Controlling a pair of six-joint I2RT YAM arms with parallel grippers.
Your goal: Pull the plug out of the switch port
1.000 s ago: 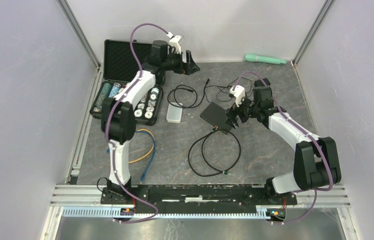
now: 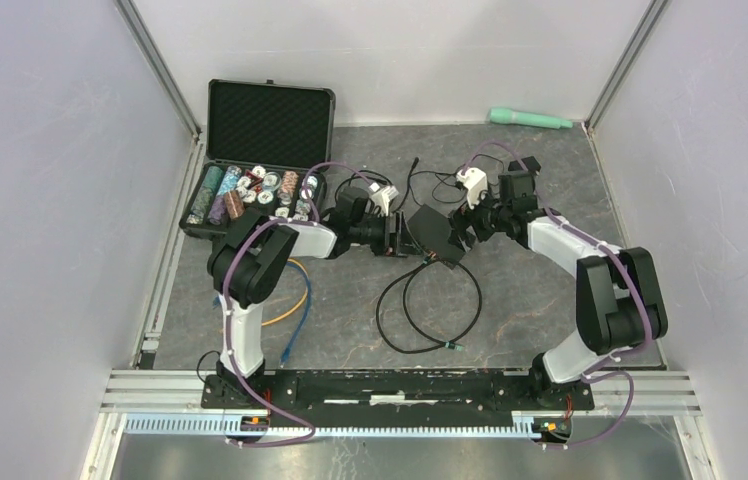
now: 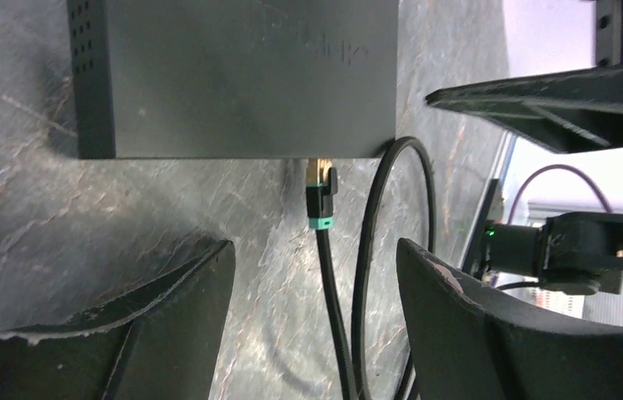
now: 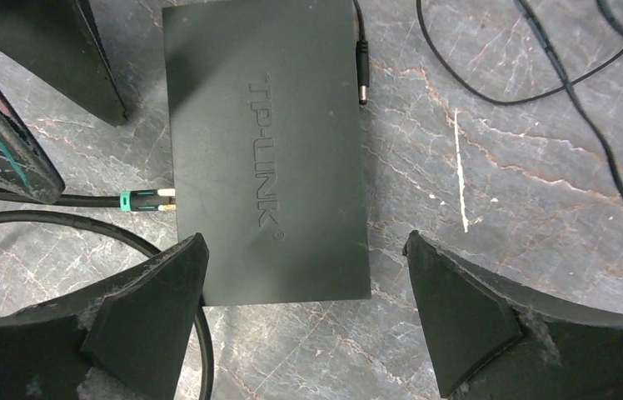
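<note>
The dark TP-LINK switch (image 4: 266,133) lies flat on the grey table. A plug with a teal band (image 3: 320,204) sits at its edge port, its black cable (image 3: 331,300) trailing away. My left gripper is part open, fingers either side of the cable, a little short of the plug, nothing visibly held. In the right wrist view, my right gripper stands open over one end of the switch, nothing between its fingers.
An open case of chips (image 2: 240,195) is at the left, a mint tube (image 2: 530,117) at the back right. Yellow and blue cables (image 2: 300,310) lie front left; loose black cables lie behind the switch.
My left arm has swung from the back of the table forward and down to the switch beside the plug. My right arm has shifted slightly toward the switch.
</note>
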